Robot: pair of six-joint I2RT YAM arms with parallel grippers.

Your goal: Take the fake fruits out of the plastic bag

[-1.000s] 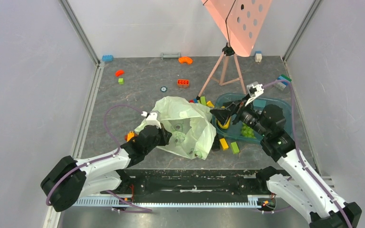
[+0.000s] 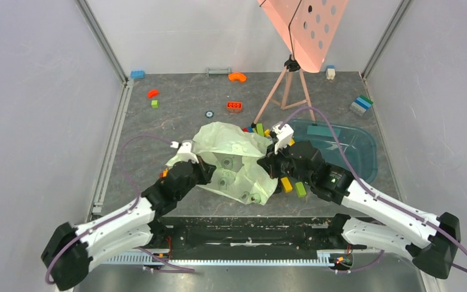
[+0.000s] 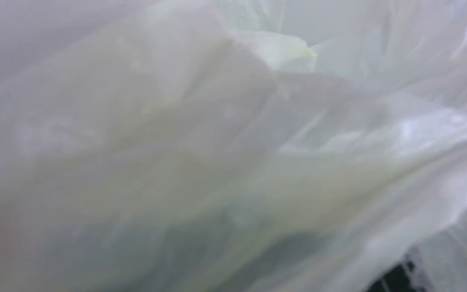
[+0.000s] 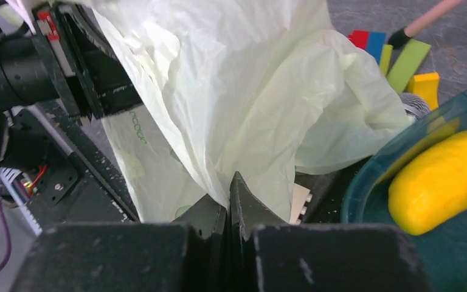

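Note:
The pale, crumpled plastic bag (image 2: 231,176) lies open at the centre. My left gripper (image 2: 210,170) is at its left side; the left wrist view is filled with bag plastic, so its fingertips are hidden there. My right gripper is shut on the bag's right edge, white plastic running down to its fingertips. A yellow fake fruit (image 4: 438,182) lies in the teal bin (image 2: 365,164) on the right. No fruit is clearly visible inside the bag.
Coloured blocks (image 2: 286,185) lie around the bag and bin. A pink tripod stand (image 2: 286,91) stands behind. A few small toys are scattered on the back-left floor, which is otherwise clear.
My right gripper has moved left from over the bin to the bag's edge and shut on it. The left arm has shifted slightly left.

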